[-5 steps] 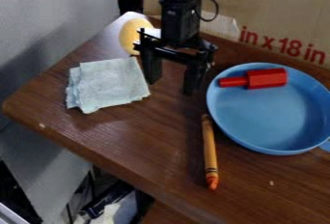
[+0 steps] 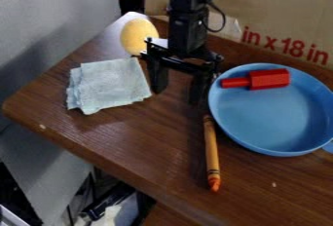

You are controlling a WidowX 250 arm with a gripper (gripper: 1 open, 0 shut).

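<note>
My black gripper [image 2: 177, 84] hangs over the middle of the wooden table, open, with its fingers apart and nothing visible between them. It is between a folded pale cloth [image 2: 107, 86] on the left and a blue pan [image 2: 274, 123] on the right. A red object with a thin handle [image 2: 267, 79] rests in the pan. An orange crayon [image 2: 211, 157] lies in front of the gripper, beside the pan. A yellow rounded object [image 2: 136, 35] is behind the gripper, partly hidden by it.
The table's front-left edge [image 2: 92, 152] drops to a cluttered floor. A cardboard box [image 2: 274, 16] stands behind the table, and a pale wall is at left. Bare wood lies between the cloth and the crayon.
The gripper has shifted slightly to the right, toward the pan. The objects on the table have not visibly moved.
</note>
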